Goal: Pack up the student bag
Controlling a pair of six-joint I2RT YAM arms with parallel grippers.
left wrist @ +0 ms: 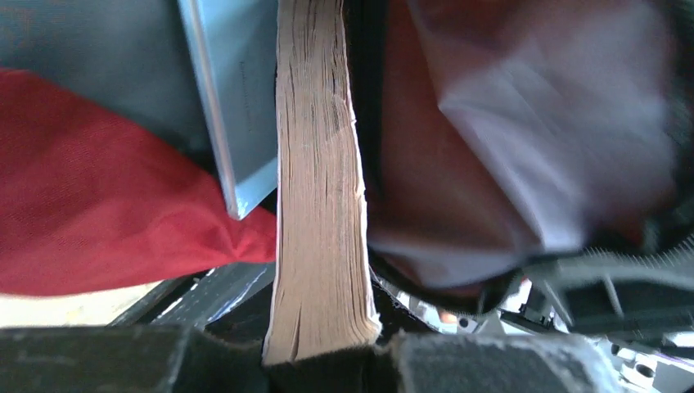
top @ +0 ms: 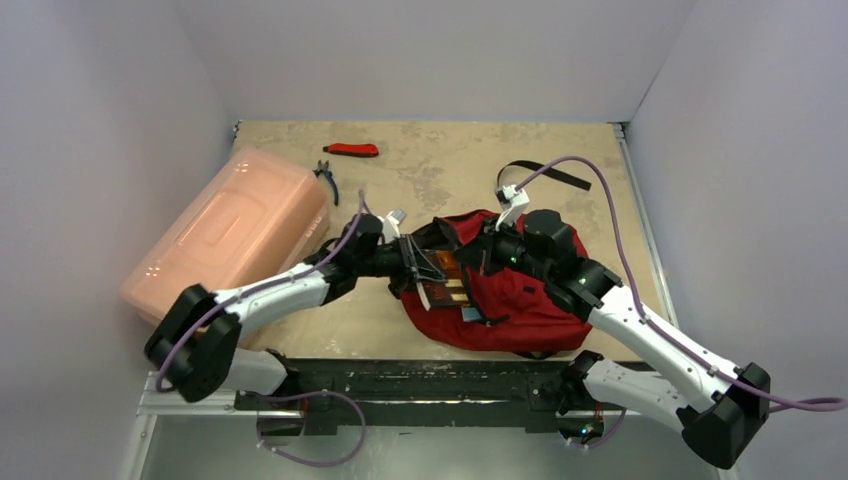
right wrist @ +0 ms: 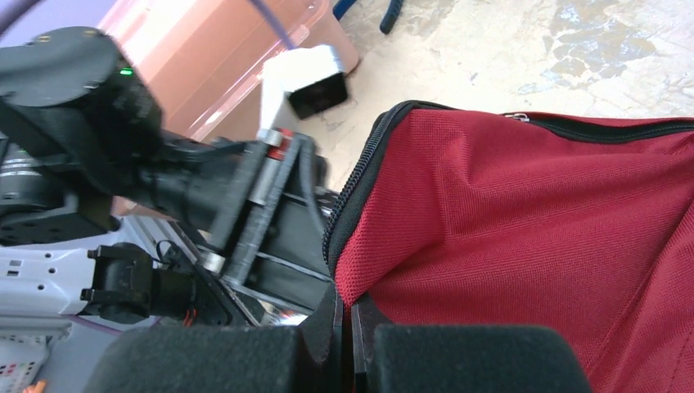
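Observation:
The red bag [top: 535,315] lies on its side with its mouth toward the left. My right gripper is shut on the zippered edge of the bag's flap [right wrist: 409,221], holding the mouth apart. A thick paperback book [left wrist: 319,164] is clamped in my left gripper [top: 425,268], pages facing the wrist camera. In the top view the book [top: 452,282] is at the bag's mouth, its far end between the flap and the bag's wall. A thin light-blue book [left wrist: 245,106] stands inside beside it. How deep the paperback reaches is hidden.
A pink plastic bin [top: 225,230] takes up the left side. A red utility knife [top: 352,150] and blue-handled pliers [top: 328,180] lie at the back left. A black strap [top: 555,172] trails behind the bag. The back middle of the table is clear.

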